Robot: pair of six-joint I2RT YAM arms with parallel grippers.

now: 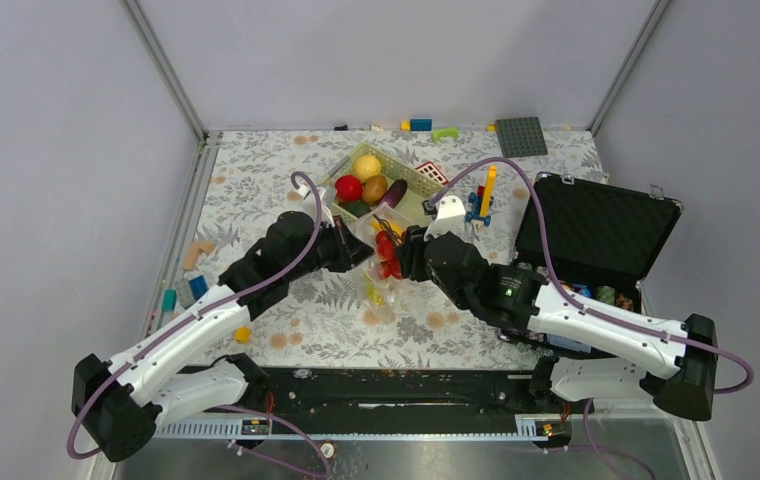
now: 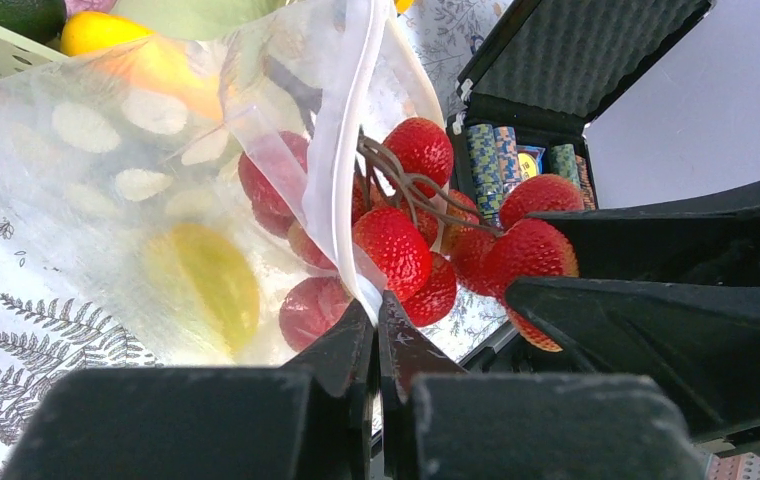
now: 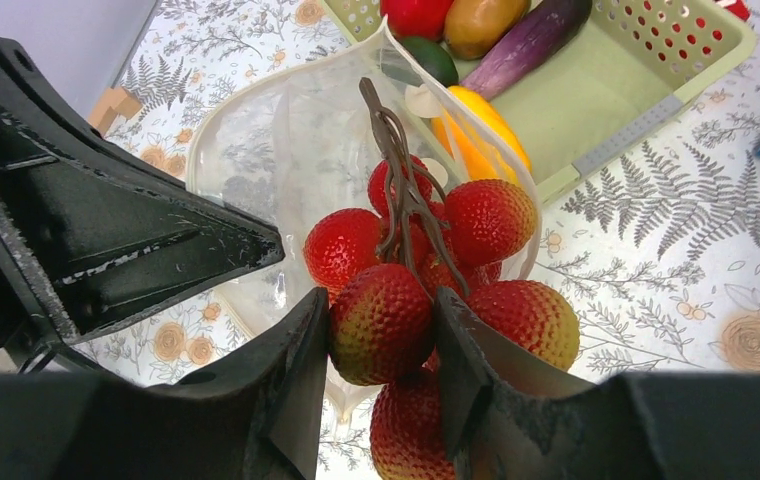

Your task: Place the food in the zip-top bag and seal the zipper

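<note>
The clear zip bag [image 2: 186, 150] holds a yellow item [image 2: 201, 280] and a cluster of red strawberry-like fruits [image 2: 391, 250] on brown stems, some spilling out of its open mouth. My left gripper is shut on the bag's rim. My right gripper is at the bag's mouth, its fingers either side of a red fruit [image 3: 381, 315], part open; whether it grips the fruit firmly is unclear. More fruits hang just outside the bag beside it.
A green basket [image 3: 646, 70] of produce stands behind the bag. An open black case [image 1: 596, 230] with coloured items is at the right. A blue-and-yellow toy [image 1: 481, 210] sits right of the basket; patterned table surface is clear around it.
</note>
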